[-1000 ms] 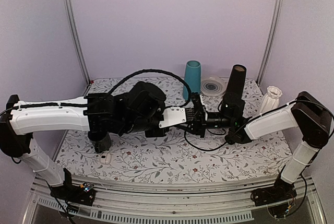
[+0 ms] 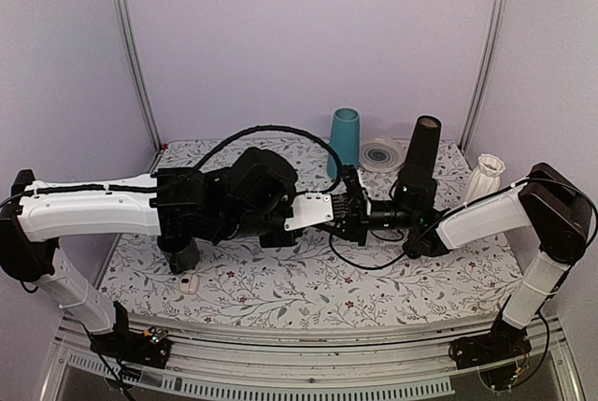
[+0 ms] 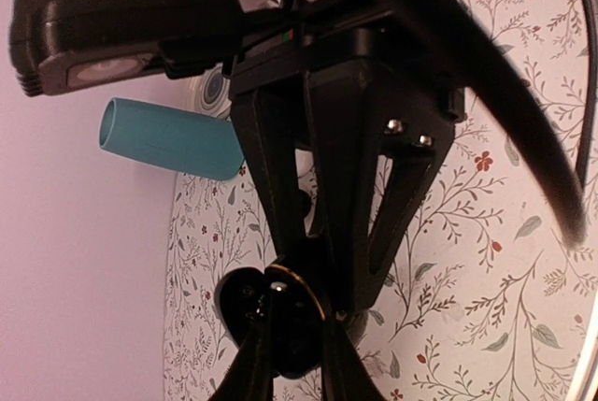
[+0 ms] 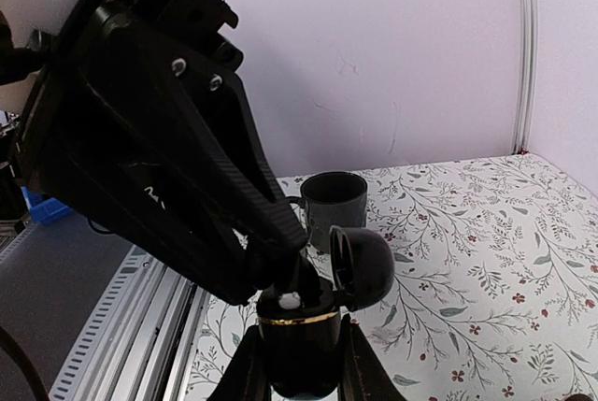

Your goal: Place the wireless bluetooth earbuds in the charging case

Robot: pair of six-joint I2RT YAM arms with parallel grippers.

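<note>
A black charging case with a thin gold rim (image 4: 301,350) is pinched in my right gripper, its rounded lid (image 4: 369,265) swung open. In the left wrist view the case's open side (image 3: 304,300) faces my left gripper. From the upper left in the right wrist view, the left fingers (image 4: 271,219) reach down to the case opening, shut around something small and dark, apparently an earbud. Its outline and how deep it sits are hidden. A small white spot shows at the opening. In the top view both grippers meet near the middle, and the case is hidden.
A teal cup (image 2: 345,139), a clear round lid (image 2: 380,153) and a dark cup (image 2: 425,142) stand at the back. A white vase (image 2: 484,179) is at the right, a dark mug (image 4: 334,203) at the left beside a small white item (image 2: 189,282). The front table is clear.
</note>
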